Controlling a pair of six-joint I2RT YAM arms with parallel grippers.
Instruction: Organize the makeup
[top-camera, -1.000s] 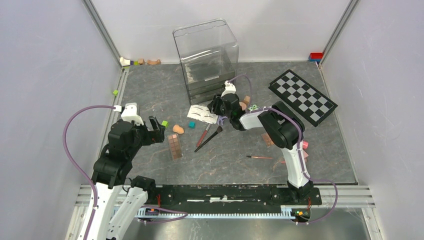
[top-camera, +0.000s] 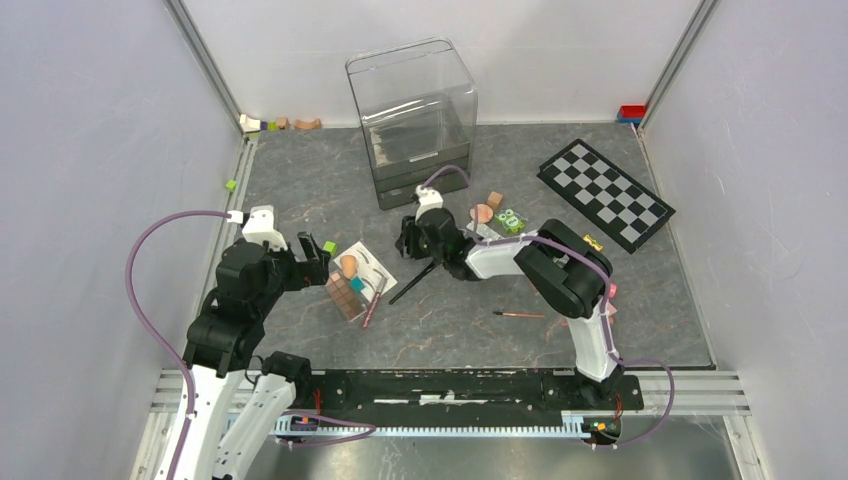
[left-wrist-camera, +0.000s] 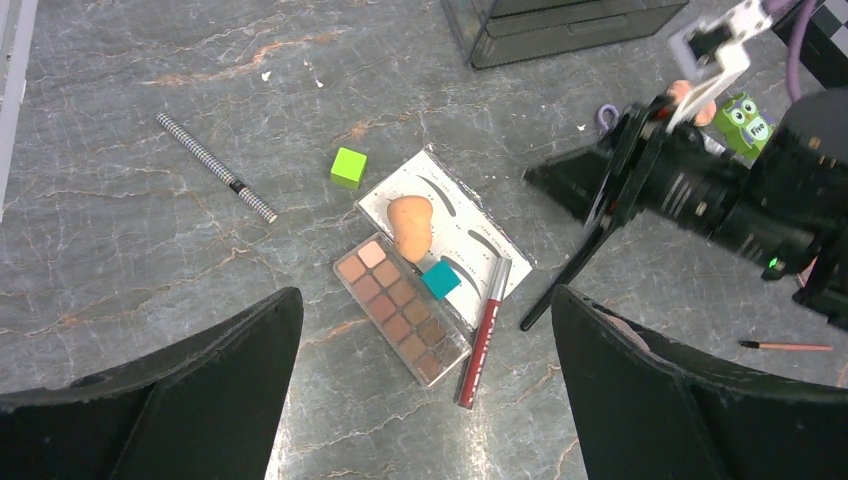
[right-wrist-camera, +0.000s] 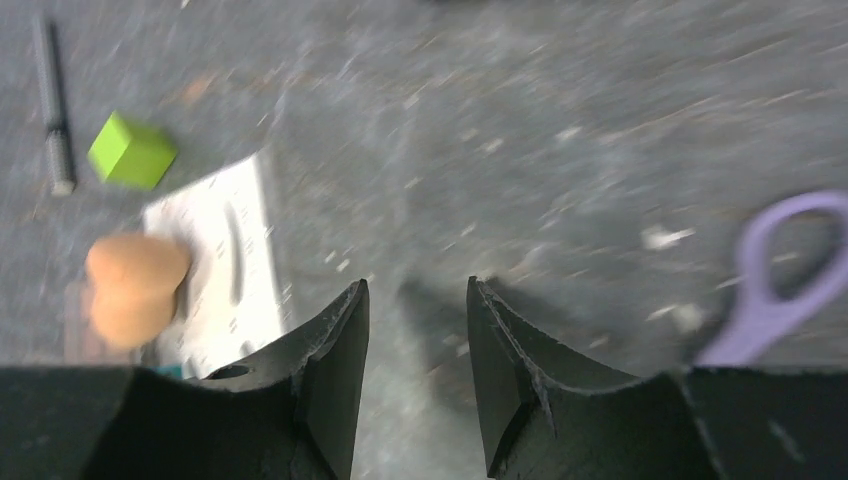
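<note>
A white sheet (left-wrist-camera: 475, 260) with dark curved strips lies left of centre, overlapping an eyeshadow palette (left-wrist-camera: 405, 315); an orange sponge (left-wrist-camera: 410, 225) and teal cube (left-wrist-camera: 441, 280) rest on or against it. A red pencil (left-wrist-camera: 482, 350) and a dark brush (left-wrist-camera: 545, 300) lie beside them. My right gripper hangs just right of the sheet with a gap between its fingers, part open and empty. Purple scissors (right-wrist-camera: 780, 310) lie to its right, blurred. My left gripper (top-camera: 308, 258) stands open and empty over the left side.
A clear case (top-camera: 410, 130) stands at the back. A checkered board (top-camera: 605, 195) lies back right. A green cube (left-wrist-camera: 348, 168), a striped pencil (left-wrist-camera: 215, 170), a thin brush (top-camera: 520, 314) and several small items lie about. The front middle is mostly clear.
The white sheet has moved toward the front left, onto the palette. My right gripper went forward-left. The left arm is still.
</note>
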